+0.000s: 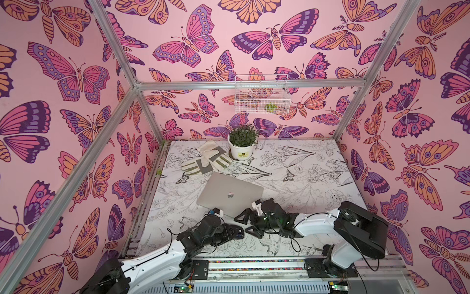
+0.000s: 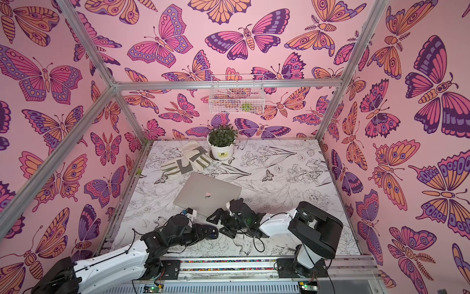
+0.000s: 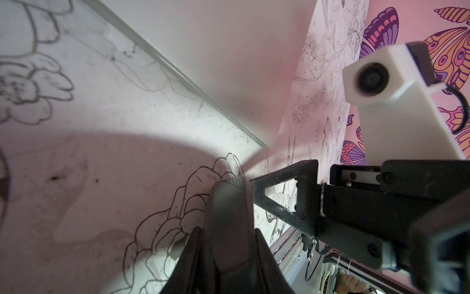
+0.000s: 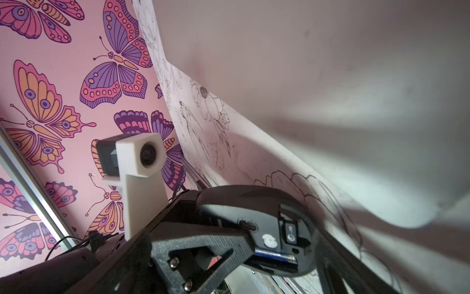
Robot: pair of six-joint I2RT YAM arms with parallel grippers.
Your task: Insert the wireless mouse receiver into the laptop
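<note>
The closed silver laptop (image 1: 225, 188) lies mid-table. A black wireless mouse (image 4: 264, 225) is in my left gripper (image 1: 230, 231), held on its side with its underside toward the right wrist camera, showing an open compartment with a battery and a small slot. Whether the receiver sits in that slot I cannot tell. My right gripper (image 1: 245, 224) stands open just right of the mouse, its fingers around the mouse's free end in the right wrist view, close but not clearly touching.
Striped gloves (image 1: 205, 161) and a potted plant (image 1: 240, 149) lie behind the laptop. A wire basket (image 1: 262, 103) hangs on the back wall. The table's right side is clear.
</note>
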